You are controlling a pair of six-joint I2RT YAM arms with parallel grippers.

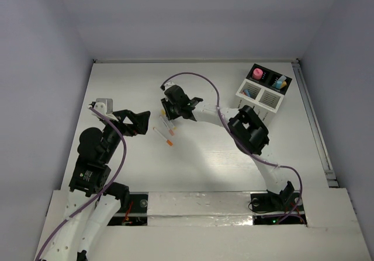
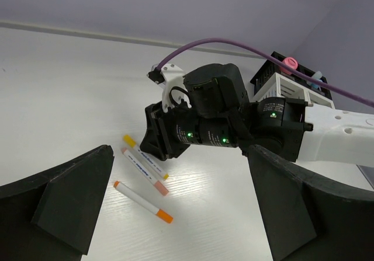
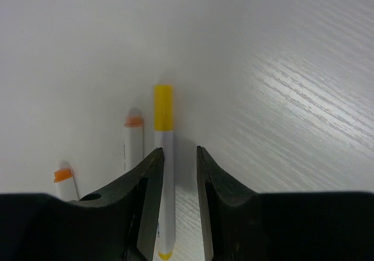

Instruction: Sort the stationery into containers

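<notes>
Three markers lie on the white table left of centre: a yellow-capped one [image 3: 163,108], a salmon-capped one [image 2: 142,170] and an orange-capped one [image 2: 141,201]. My right gripper is low over the yellow-capped marker, part open, its left finger overlapping the marker's white barrel in the right wrist view; whether it touches cannot be told. My left gripper [image 1: 140,124] hangs at the left, its fingers wide apart with nothing between them. At the back right is a container group [image 1: 270,102] holding a pink item [image 1: 258,73] and several small blue items.
Grey walls [image 1: 47,97] bound the table on both sides and at the back. The table [image 1: 210,162] is clear at the front centre and at the back left.
</notes>
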